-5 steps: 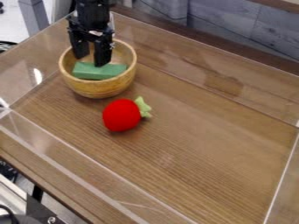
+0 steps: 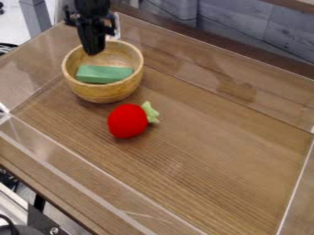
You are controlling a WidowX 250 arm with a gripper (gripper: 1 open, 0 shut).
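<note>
My gripper (image 2: 92,29) is at the top of the view, dark and blurred, above the far rim of a wooden bowl (image 2: 128,87). A green block (image 2: 106,73) lies inside the bowl. Nothing shows between the fingers; the gripper looks shut, though its tips are hard to make out.
A red tomato-like object (image 2: 128,120) with a light green top sits below and right of the bowl. The right and lower parts of the wooden table (image 2: 221,156) are clear. A dark panel (image 2: 245,27) borders the back right.
My gripper has risen up and back from the bowl, uncovering more of the green block, which still lies in the bowl.
</note>
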